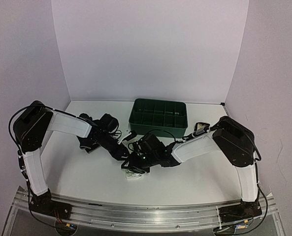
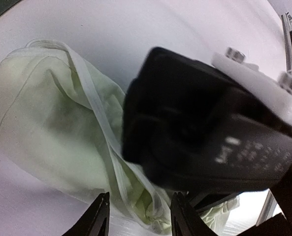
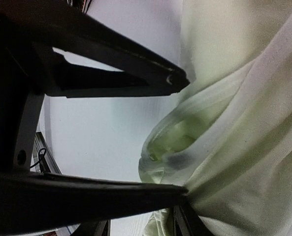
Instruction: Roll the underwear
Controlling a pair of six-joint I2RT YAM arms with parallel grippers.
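Note:
Pale green underwear (image 1: 134,174) with a white band lies mostly beneath my grippers at the table's middle; the left wrist view shows it spread and folded (image 2: 52,128). My left gripper has its fingers apart at the cloth's lower edge, beside the black body of the other arm. In the right wrist view, my right gripper has its fingers apart at a folded band of the cloth (image 3: 244,147); whether cloth is pinched at the lower finger is unclear, but the fingers stand open.
A green divided bin (image 1: 158,103) stands at the back middle. Dark folded cloth (image 1: 86,145) lies at the left, partly behind the left arm. A small object (image 1: 201,125) sits behind the right arm. The front of the table is clear.

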